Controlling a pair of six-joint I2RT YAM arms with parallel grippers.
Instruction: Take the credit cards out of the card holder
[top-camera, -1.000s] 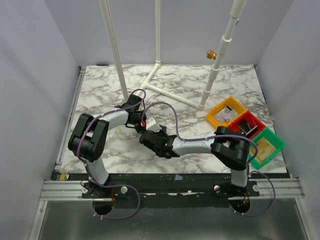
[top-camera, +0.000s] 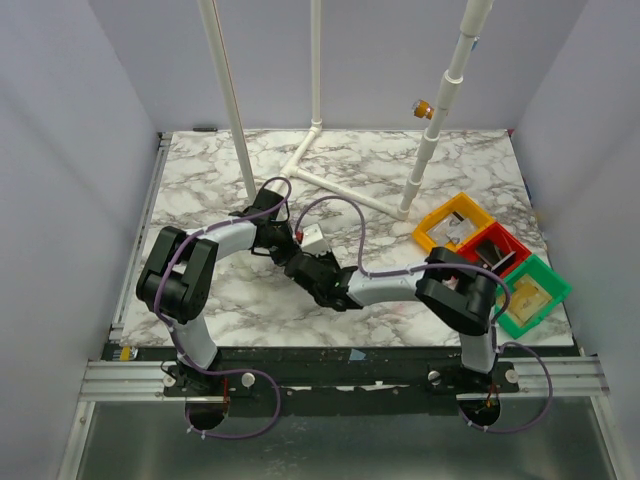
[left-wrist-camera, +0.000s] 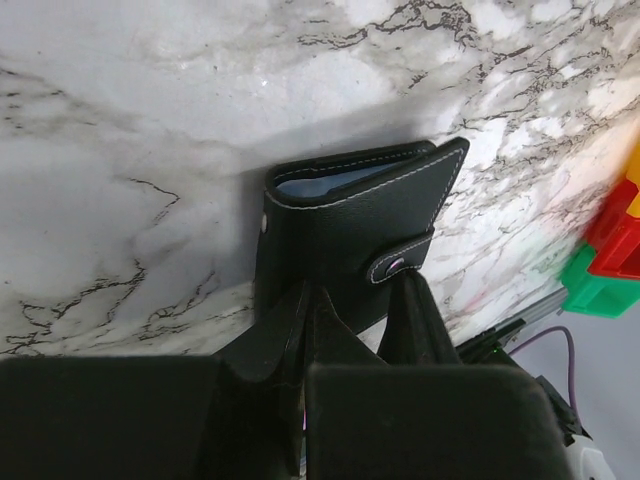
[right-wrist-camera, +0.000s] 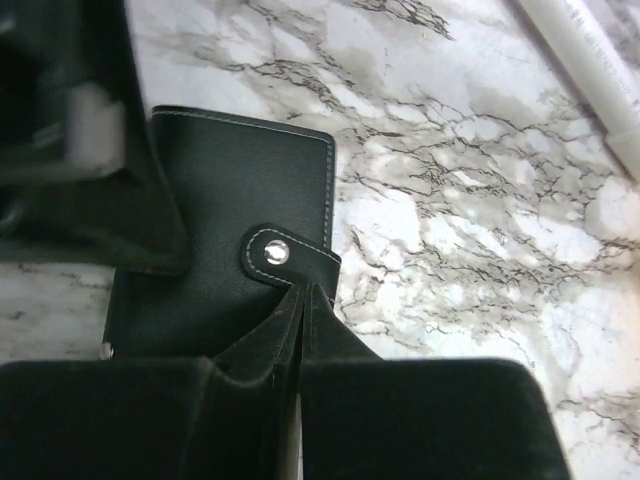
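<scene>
The black card holder (left-wrist-camera: 340, 240) lies closed on the marble, a pale sleeve showing inside its open top edge in the left wrist view. Its snap strap (right-wrist-camera: 290, 262) is fastened, with a silver button. My left gripper is shut at the holder's lower edge in that view. My right gripper is shut, its tips at the strap just below the button. The dark body of the other gripper fills the upper left of the right wrist view. In the top view both arms meet over the holder, mostly hiding it. No card is clearly visible.
Yellow (top-camera: 430, 228), red (top-camera: 510, 240) and green (top-camera: 545, 280) bins stand at the right. A white pipe frame (top-camera: 350, 195) runs behind the arms. The marble in front of the arms is clear.
The right arm has shifted slightly in the top view, its wrist now a little further to the right than about a second ago. The left arm has barely moved.
</scene>
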